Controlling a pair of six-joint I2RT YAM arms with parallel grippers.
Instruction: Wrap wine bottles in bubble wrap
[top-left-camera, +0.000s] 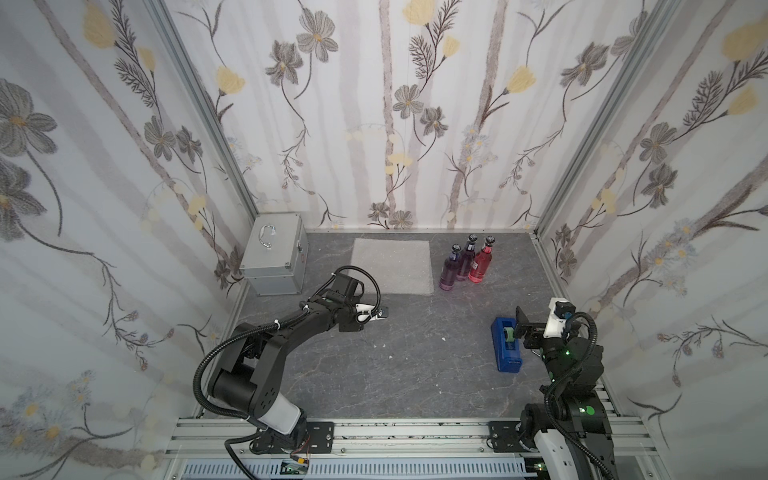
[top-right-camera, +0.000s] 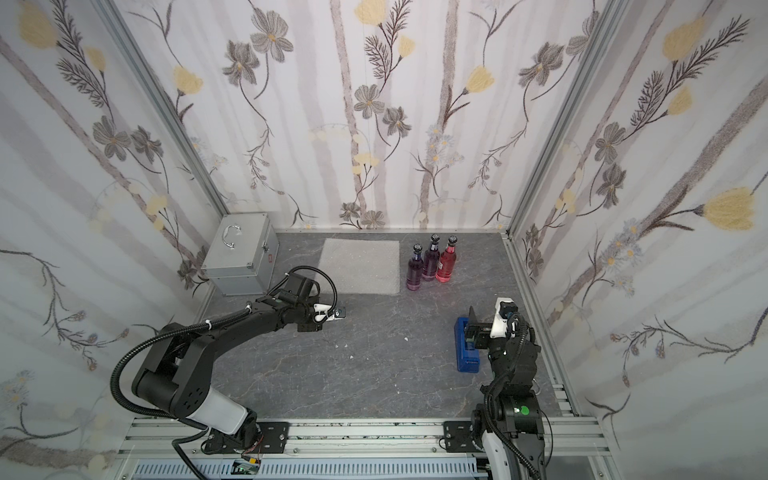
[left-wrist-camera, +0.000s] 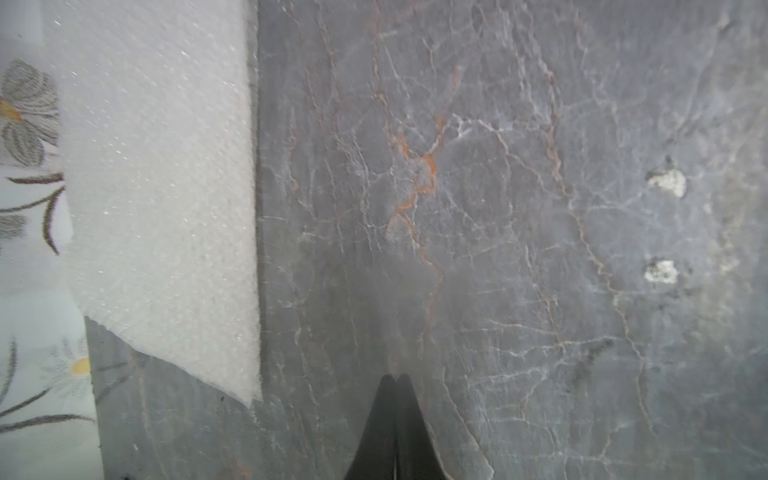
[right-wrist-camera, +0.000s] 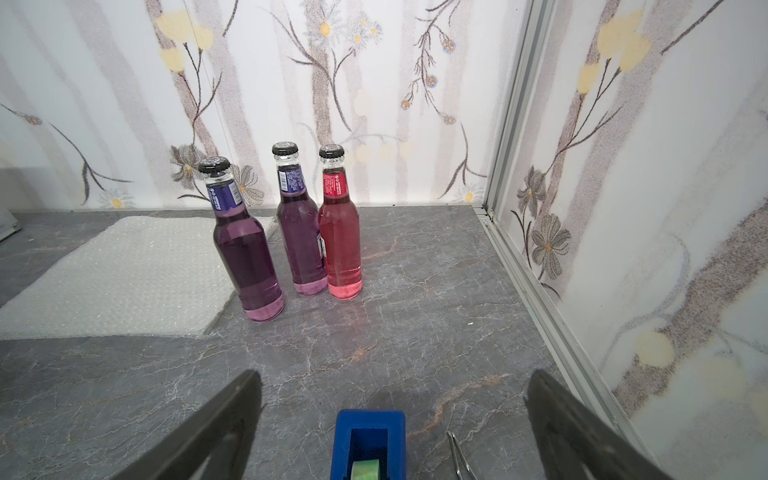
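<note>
A flat bubble wrap sheet (top-left-camera: 396, 260) lies at the back of the table. In the left wrist view, my left gripper is shut with nothing between its fingers; the sheet's edge is off to the left, apart from it. Just right of the sheet stand two purple bottles (right-wrist-camera: 246, 256) (right-wrist-camera: 300, 236) and a red bottle (right-wrist-camera: 340, 232), all upright and unwrapped. My right gripper stays open and empty at the right side, its fingers (right-wrist-camera: 228, 416) spread wide.
Beneath the right gripper sits a blue tape dispenser (top-left-camera: 505, 356) with green tape. A shiny metal tool (right-wrist-camera: 458, 456) lies beside it. A silver case (top-left-camera: 268, 256) occupies the back left. Bare grey tabletop (top-left-camera: 416, 360) spans the middle and front.
</note>
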